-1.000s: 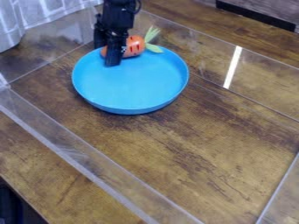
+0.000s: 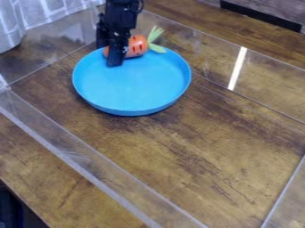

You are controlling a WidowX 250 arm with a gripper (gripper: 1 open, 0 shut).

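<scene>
A blue plate point(image 2: 131, 87) lies on the wooden table toward the upper left. At its back rim is an orange toy carrot point(image 2: 137, 46) with pale green leaves pointing right. My black gripper point(image 2: 113, 52) comes down from the top over the carrot's left part and the plate's back. Its fingers overlap the carrot in view; I cannot tell whether they hold it or how far apart they stand.
Clear plastic walls run along the left and right of the table point(image 2: 202, 169). A white crumpled cloth or plastic point(image 2: 18, 22) sits at the top left. The front and right of the table are clear.
The plate has shifted very slightly leftward.
</scene>
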